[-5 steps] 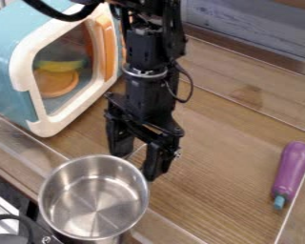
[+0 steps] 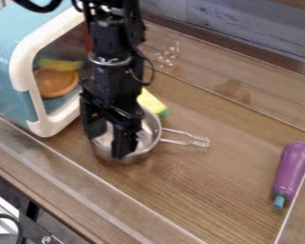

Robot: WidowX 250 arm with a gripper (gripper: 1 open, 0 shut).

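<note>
The black gripper [image 2: 111,133] hangs over a steel pot [image 2: 145,147], its fingers down at or inside the pot and hiding much of it; whether they touch it cannot be told. The pot's wire handle [image 2: 186,139] points right. A yellow-green object [image 2: 152,103] sits behind the pot, partly hidden by the arm.
A light-blue toy oven [image 2: 18,74] with an orange item inside stands at the left. A purple eggplant-like object [image 2: 290,172] lies at the right. The wooden counter [image 2: 225,191] is clear between the pot and the eggplant-like object, with its front edge at lower left.
The pot has moved from the near edge back under the gripper, its handle now showing at the right. The gripper has shifted slightly left.
</note>
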